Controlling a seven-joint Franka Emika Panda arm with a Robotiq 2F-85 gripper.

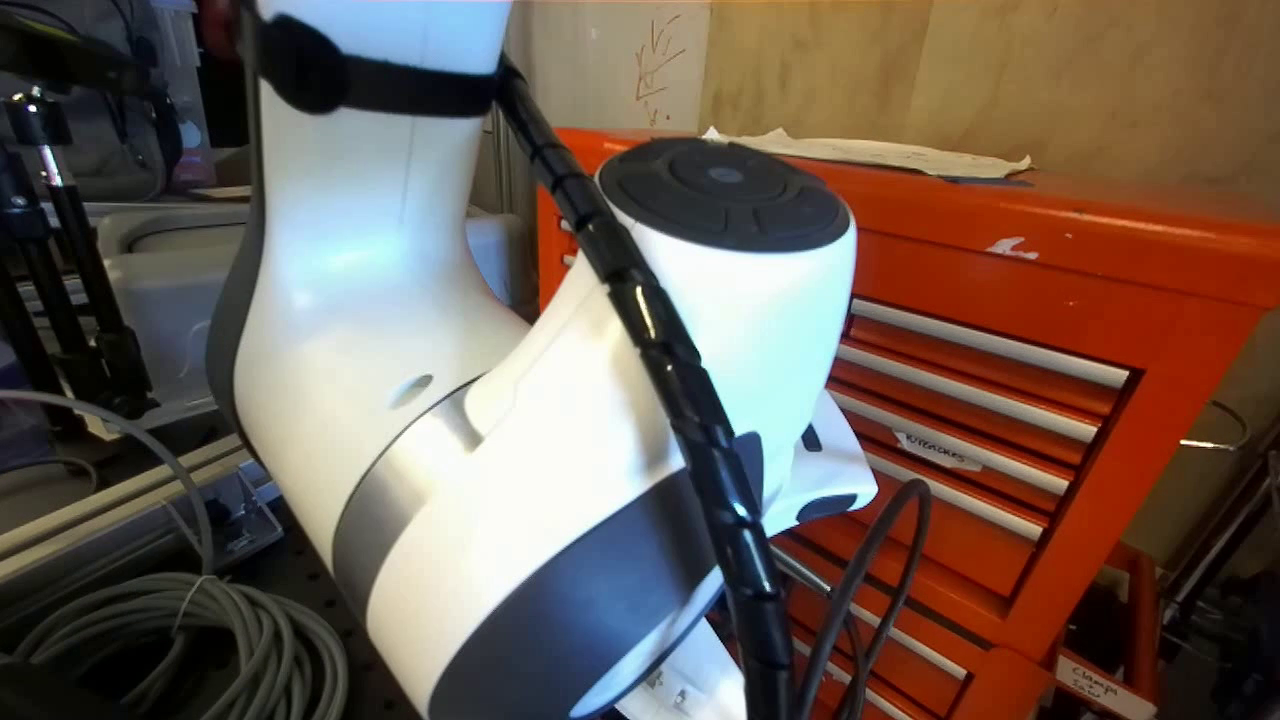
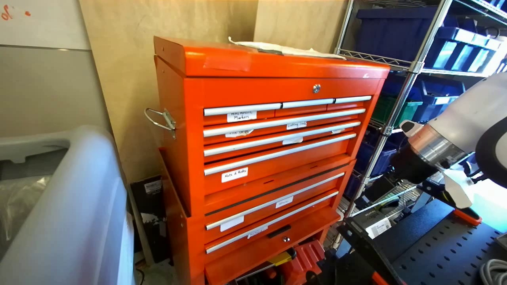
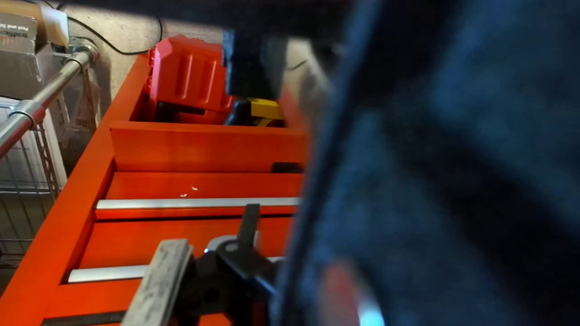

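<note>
In exterior view 2 my gripper is a small dark shape at the far right, near the edge of the black pegboard table. It is open, with no object visible in it. In exterior view 1 the white arm fills the middle and hides the gripper. The orange-red tool cabinet stands apart from the gripper, with several silver-handled, labelled drawers. Its drawers also show in the wrist view, where dark, blurred shapes cover the right side and a black mechanism with a grey bar cuts across the bottom.
An orange-and-black clamp sits on the table edge under the arm. Behind the arm rises a wire shelf rack with blue bins. Coiled grey cable lies at lower left. A red case rests in the cabinet's bottom opening.
</note>
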